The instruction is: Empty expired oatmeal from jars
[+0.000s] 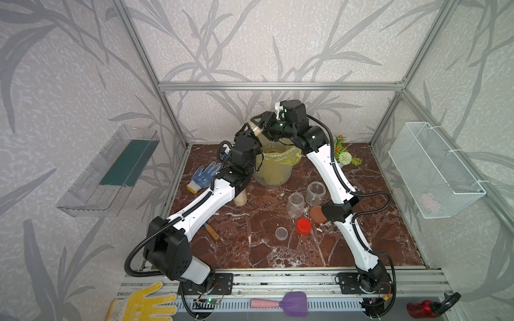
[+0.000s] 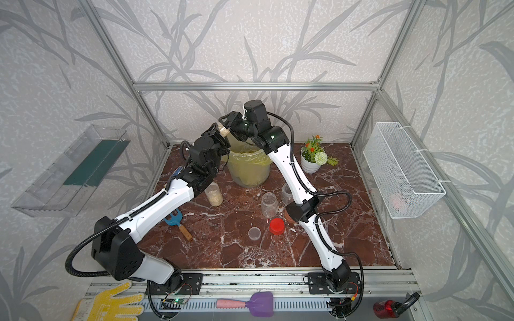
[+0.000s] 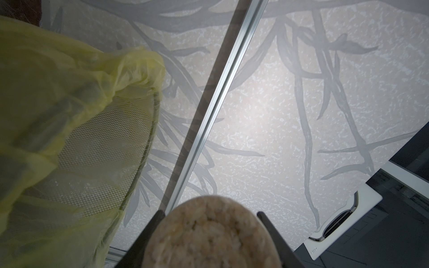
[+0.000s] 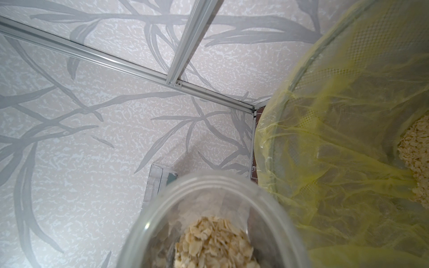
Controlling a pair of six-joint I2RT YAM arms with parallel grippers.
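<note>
Above the bin, a clear jar [image 1: 258,130] of oatmeal is held between my two grippers. The left gripper is shut on it, with fingers either side of its round base. In the right wrist view, the open mouth of the jar [image 4: 213,189] shows oat flakes [image 4: 214,241] inside. My right gripper [image 1: 262,126] is around the jar too; its fingers are hidden in its own wrist view. The bin [image 2: 249,174] has a yellow bag [image 4: 308,192] with oats [image 4: 417,156] in it. A second filled jar [image 2: 214,194] stands by my left arm.
Clear empty jars [image 1: 295,205] stand front of the bin, near a red lid [image 1: 303,226], a brown lid [image 1: 318,214] and a clear lid [image 1: 281,233]. A glove [image 1: 202,177] lies left, a flowerpot [image 2: 310,160] right. The front right table is clear.
</note>
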